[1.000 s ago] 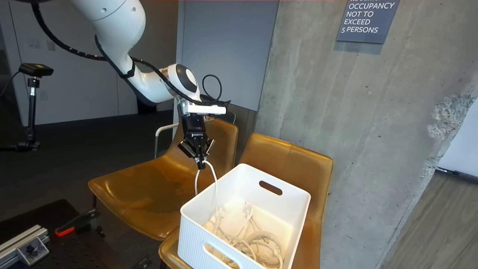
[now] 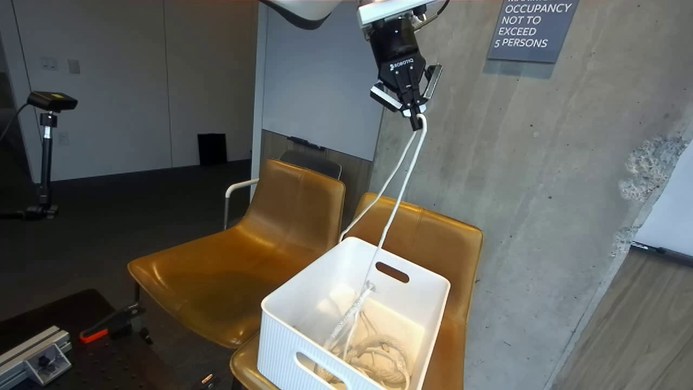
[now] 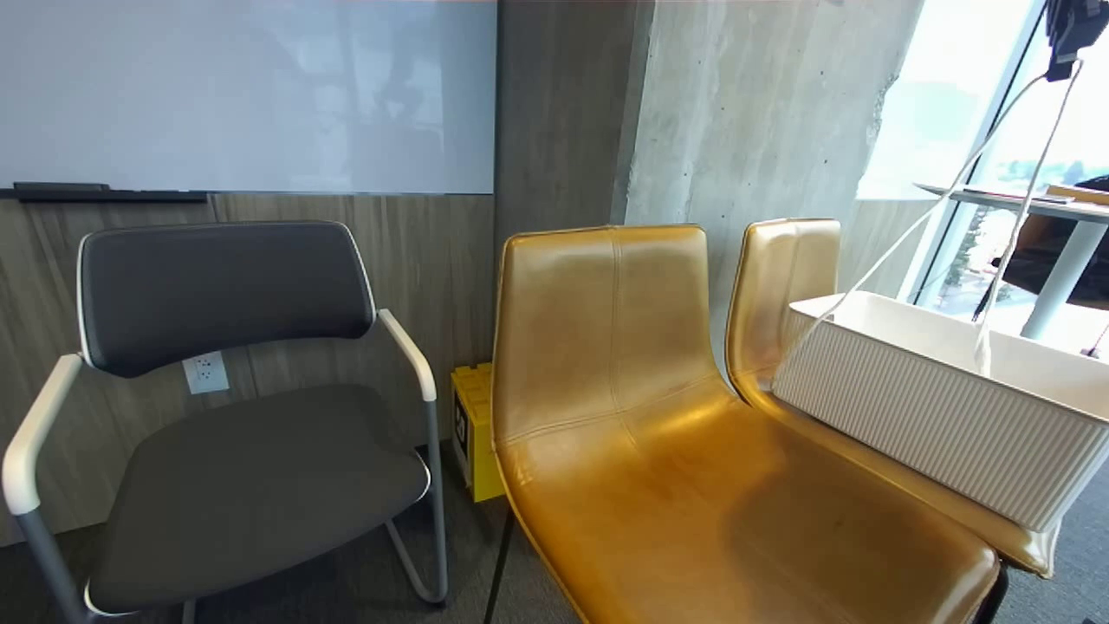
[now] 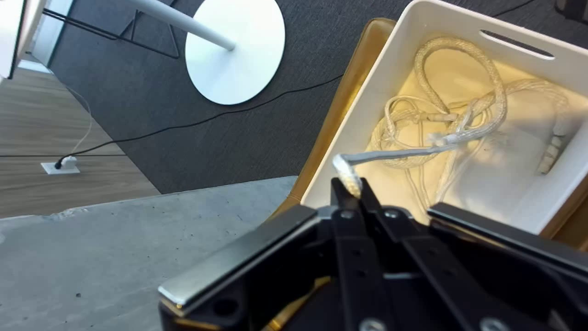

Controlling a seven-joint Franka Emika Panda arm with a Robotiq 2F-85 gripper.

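High above the white bin [image 2: 354,273], my gripper [image 2: 416,120] is shut on a thin white rope [image 2: 400,188]. From the fingertips two strands hang down: one runs into the bin, the other falls over the bin's rear left rim, its end hidden in exterior view 1. In the wrist view the rope [image 4: 397,155] bends over my fingertips and leads to coils of thicker rope [image 4: 468,105] on the bin floor. Exterior view 2 shows the gripper [image 3: 1060,73] only at the top right corner, with one strand [image 3: 894,250] reaching outside the ribbed bin wall [image 3: 936,416].
Under the bin is a brown chair [image 2: 422,227], and an empty brown chair [image 2: 260,240] stands beside it. A concrete wall [image 2: 539,214] rises close behind. A clamp [image 2: 113,322] lies on the dark table at lower left.
My gripper has risen and moved right, from left of the bin to high above its rear side. The rope is drawn up taut with it, and a knotted part has lifted off the bin floor.
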